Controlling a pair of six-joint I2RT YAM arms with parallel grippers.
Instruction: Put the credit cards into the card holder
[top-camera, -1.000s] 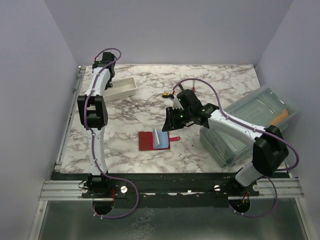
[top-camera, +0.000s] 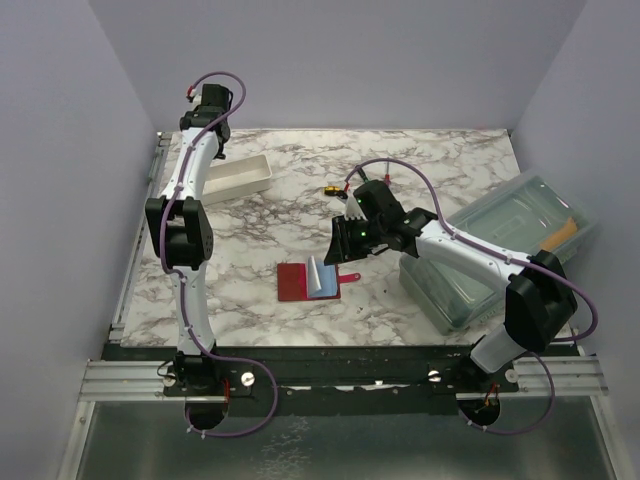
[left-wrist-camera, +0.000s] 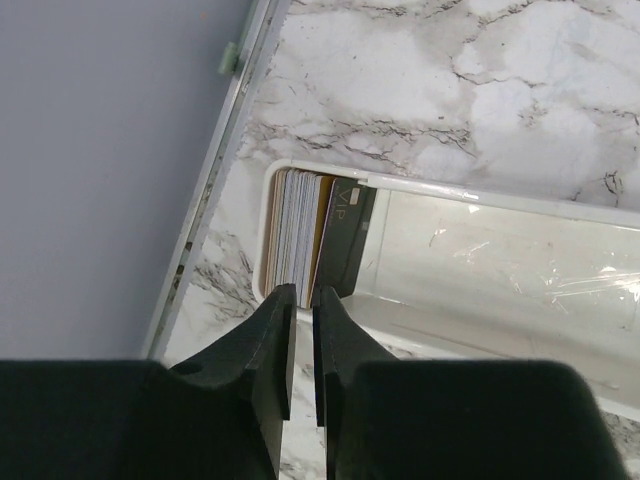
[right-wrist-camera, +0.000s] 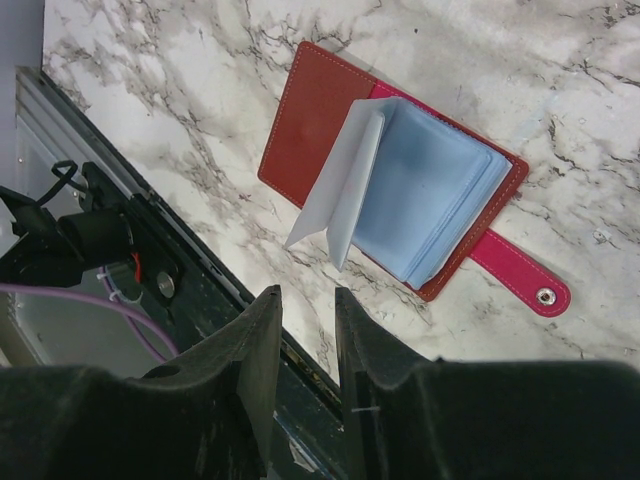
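Note:
A row of cards (left-wrist-camera: 292, 228) stands packed at the left end of the white tray (left-wrist-camera: 500, 206), the dark "VIP" card (left-wrist-camera: 344, 236) leaning at its right side. Above this end hangs my left gripper, its fingertips a narrow gap apart, with nothing seen between them. The red-brown card holder (right-wrist-camera: 312, 112) lies opened out, its light blue sleeves (right-wrist-camera: 422, 185) on one side and a pale sleeve (right-wrist-camera: 352, 185) raised in the middle. Over the table near the holder, my right gripper has its fingers parted, the gap empty.
A large clear-lidded bin (top-camera: 500, 250) takes up the right side, under the right arm. Small tools, one yellow and black (top-camera: 333, 190), lie at the back middle. A metal rail (left-wrist-camera: 200, 190) and wall run left of the tray. Bare marble surrounds the holder.
My left gripper has moved up and toward the back of the table from over the tray, and appears higher. The right arm and the card holder look unmoved.

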